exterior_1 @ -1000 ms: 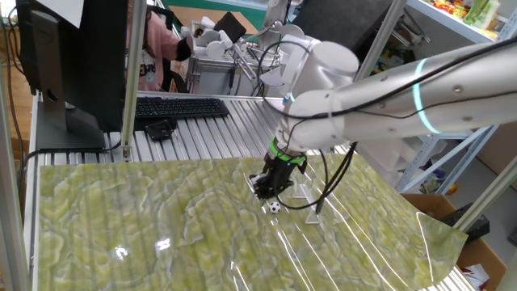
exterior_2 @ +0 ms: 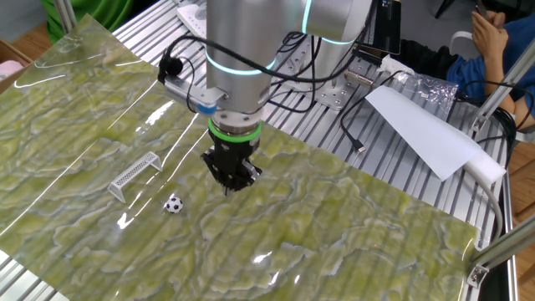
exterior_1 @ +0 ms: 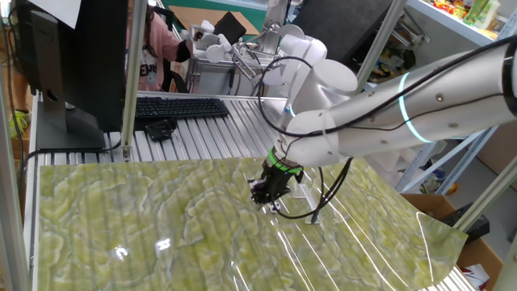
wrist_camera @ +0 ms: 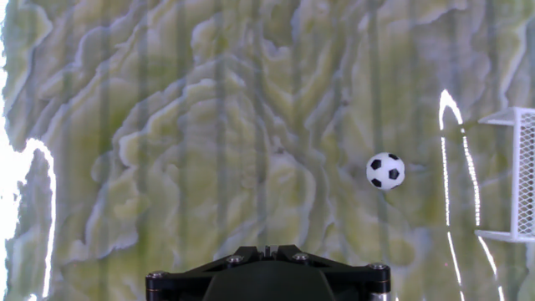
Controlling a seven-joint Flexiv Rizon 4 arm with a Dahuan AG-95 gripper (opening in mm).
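Observation:
A small black-and-white soccer ball (exterior_2: 173, 204) rests on the green marbled sheet, with a white toy goal (exterior_2: 134, 176) beside it. My gripper (exterior_2: 227, 191) points down over the sheet, to the right of the ball and clear of it. In the wrist view the fingertips of the gripper meet at the bottom middle, and nothing shows between them. Up and to the right from there lies the ball (wrist_camera: 385, 171); the goal (wrist_camera: 513, 192) is cut off by the right edge. Exterior view 1 has the gripper (exterior_1: 262, 202) hiding most of the ball.
The marbled sheet (exterior_1: 161, 218) is wide and otherwise bare, with bright reflections. Behind it a keyboard (exterior_1: 182, 107) and a monitor (exterior_1: 85, 73) stand on the slatted table. White paper (exterior_2: 422, 130) and a loose cable lie off the sheet. Metal posts rise at the corners.
The arm has shifted left in exterior view 1, and the gripper has dropped slightly in the picture. It now covers most of the ball, which showed clearly before. Ball and goal appear unmoved.

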